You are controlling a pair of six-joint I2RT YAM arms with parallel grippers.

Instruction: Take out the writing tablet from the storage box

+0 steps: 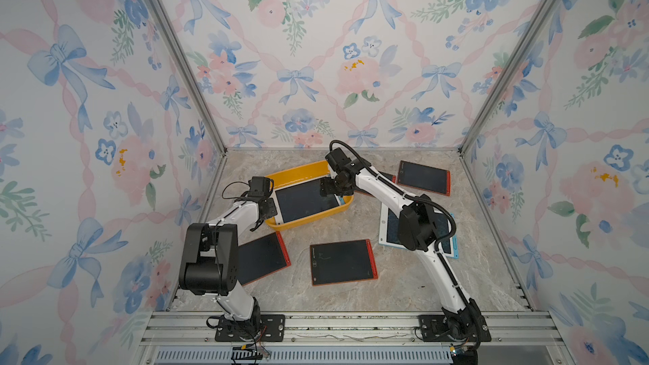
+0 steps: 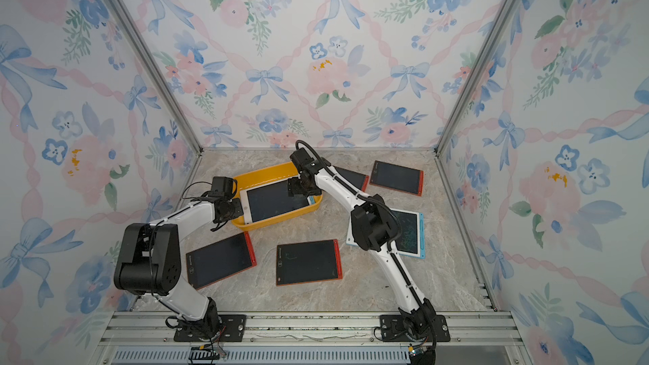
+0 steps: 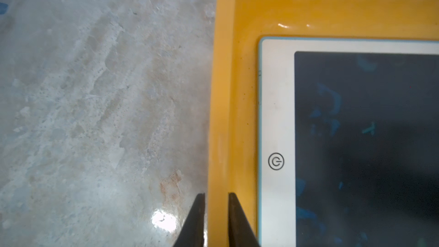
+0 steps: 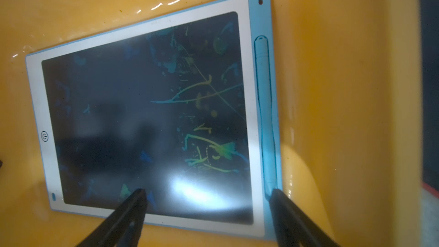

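A yellow storage box (image 1: pixel 301 174) stands toward the back left of the table. Inside it lies a white-and-blue writing tablet (image 4: pixel 146 109), flat, dark screen up, its blue stylus (image 4: pixel 265 109) along the right edge. At the box's left end, my left gripper is shut on the thin rim, one finger on either side. My right gripper hangs open over the tablet's right part, nothing between its fingers; in the top views it hides that corner of the tablet.
Tablets with red edges lie at the front left, front middle (image 1: pixel 342 261) and back right (image 1: pixel 424 177). Another white-and-blue tablet (image 2: pixel 407 233) lies under the right arm. Bare table shows between the box and the front tablets.
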